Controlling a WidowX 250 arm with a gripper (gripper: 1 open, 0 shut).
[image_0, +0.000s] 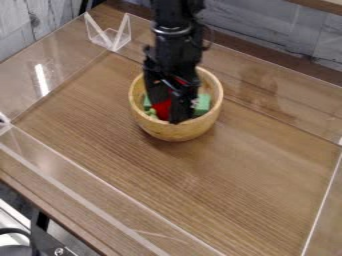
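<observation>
My black gripper (171, 95) is low over a round wooden bowl (194, 130) in the centre, its dark fingers reaching down into it. Inside lie a red object (162, 108) and green pieces (201, 103), partly hidden by the gripper. The fingers are blurred and overlap the red object, so whether they grip it is unclear.
A clear plastic container (108, 32) stands at the back left. The wooden table (201, 200) is bare to the left, right and front of the bowl. A dark cable lies off the table's edge at bottom left.
</observation>
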